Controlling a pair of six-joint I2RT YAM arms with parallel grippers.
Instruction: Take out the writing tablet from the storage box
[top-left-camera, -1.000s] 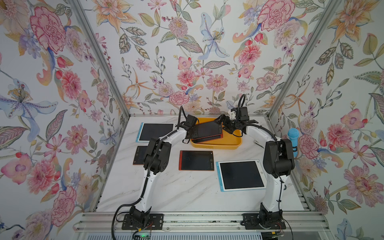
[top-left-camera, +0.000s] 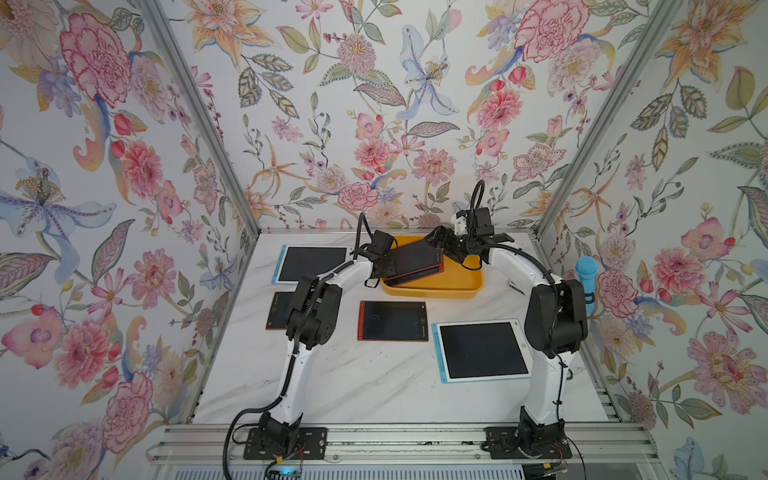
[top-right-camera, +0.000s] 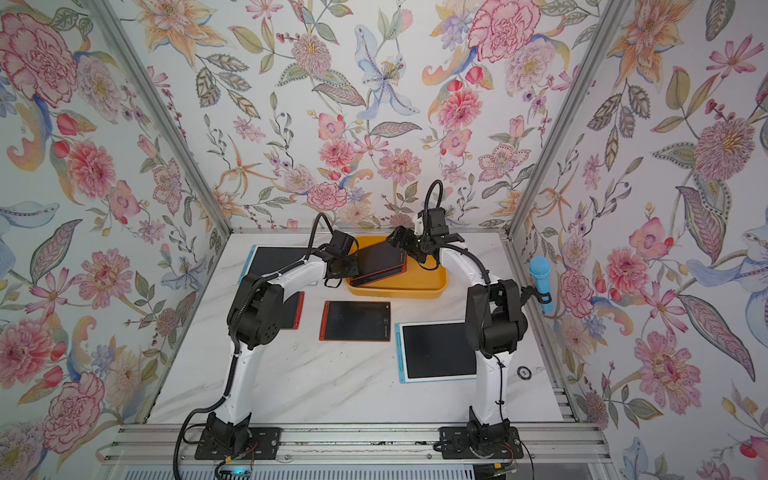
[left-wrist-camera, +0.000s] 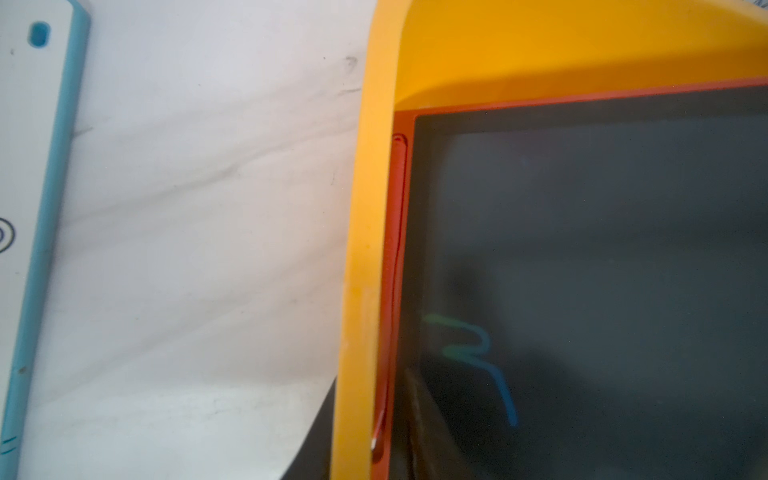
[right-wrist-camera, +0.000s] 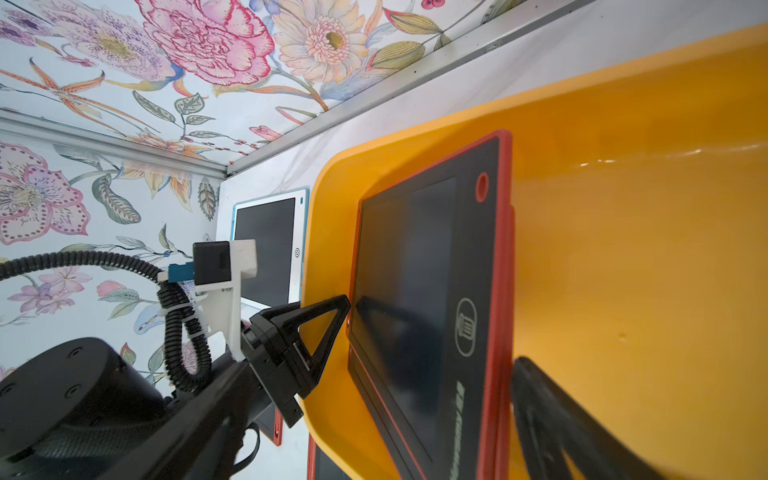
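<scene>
Two black writing tablets with red edges lie stacked askew in the left part of the yellow storage box (top-left-camera: 468, 281). The upper tablet (right-wrist-camera: 416, 264) rises toward its right edge in the right wrist view. My left gripper has its fingers apart at the box's left wall: one outside it, the other over the tablet screen (left-wrist-camera: 584, 264). The wall and the tablet's red edge lie between them; contact is unclear. My right gripper is open, its fingers blurred, one close beside the upper tablet's red right edge and the other left over the box side.
A red-edged tablet (top-left-camera: 393, 321) and a blue-and-white tablet (top-left-camera: 483, 349) lie in front of the box. More tablets lie left, including a blue-edged one (top-left-camera: 312, 265). A tall, round-topped blue object (top-left-camera: 586, 273) stands at the right. The box's right half is empty.
My right gripper has moved slightly left, and the upper tablet's right edge has shifted slightly left with it. The left arm looks still.
</scene>
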